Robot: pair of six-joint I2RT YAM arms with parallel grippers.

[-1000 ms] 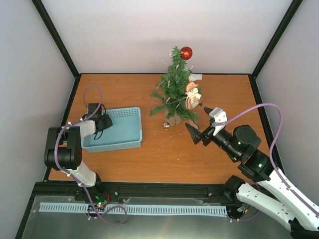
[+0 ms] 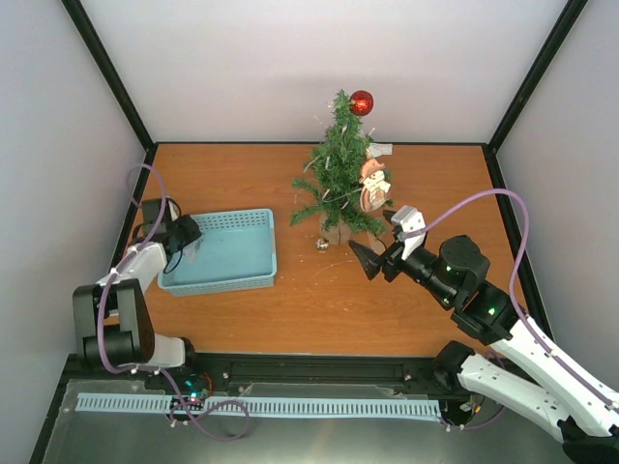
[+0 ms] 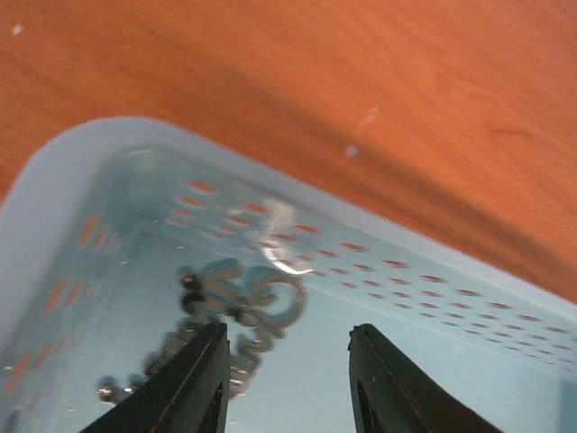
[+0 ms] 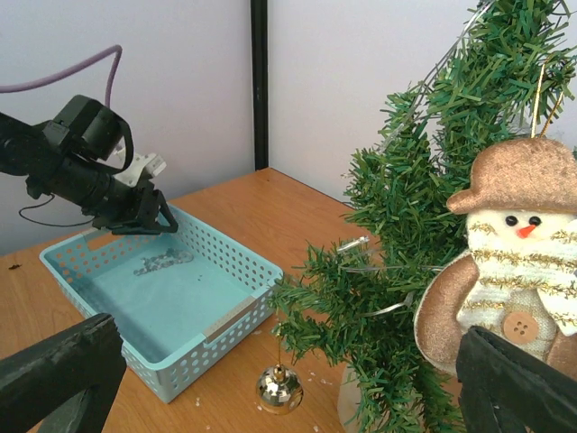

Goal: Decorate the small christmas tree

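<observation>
The small green tree (image 2: 336, 159) stands at the back of the table, with a red ball (image 2: 361, 102) at its top. A snowman ornament (image 4: 518, 262) hangs on its right side, and a gold bell (image 4: 279, 390) hangs from a low branch. Silvery ornaments (image 3: 239, 316) lie in a corner of the blue basket (image 2: 218, 287). Over that basket my left gripper points down, partly open, nothing between its fingers. Right of the tree, my right gripper is open and empty, its fingers (image 4: 68, 370) wide apart in the right wrist view.
Bare wooden table (image 2: 329, 300) lies in front of the tree and between basket and right arm. Walls with black frame posts (image 2: 508, 213) bound the table at the back and sides. Purple cables loop above both arms.
My left arm shifted left slightly, towards the basket's left edge. My right gripper has moved slightly left, closer to the tree. Tree and basket have stayed put.
</observation>
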